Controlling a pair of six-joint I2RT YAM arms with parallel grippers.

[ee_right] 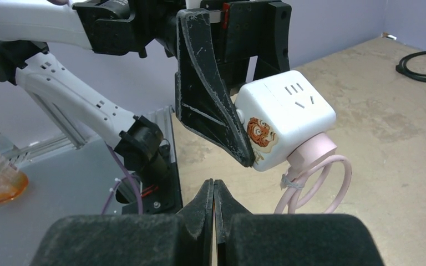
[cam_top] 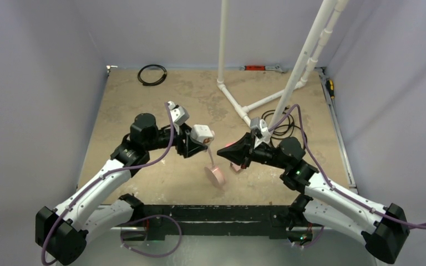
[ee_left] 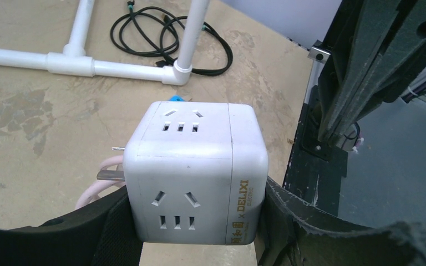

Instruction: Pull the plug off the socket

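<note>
The white cube socket (ee_left: 197,172) is gripped between the fingers of my left gripper (cam_top: 191,141), lifted above the table. In the right wrist view the pink plug (ee_right: 312,152) still sits in the socket's lower face, its pink cord looped beneath it. My right gripper is shut with its fingertips together and nothing between them. The plug lies outside those fingers, up and to the right in that view, with a clear gap. From above, a gap also separates the socket from the right gripper. In the left wrist view the plug is hidden behind the socket.
A round pink object (cam_top: 215,175) is below the socket near the front. White pipes (cam_top: 238,105) rise at the back right, with a black cable (cam_top: 280,133) beside them. A black coil (cam_top: 152,75) lies at the back left. The left half of the table is mostly bare.
</note>
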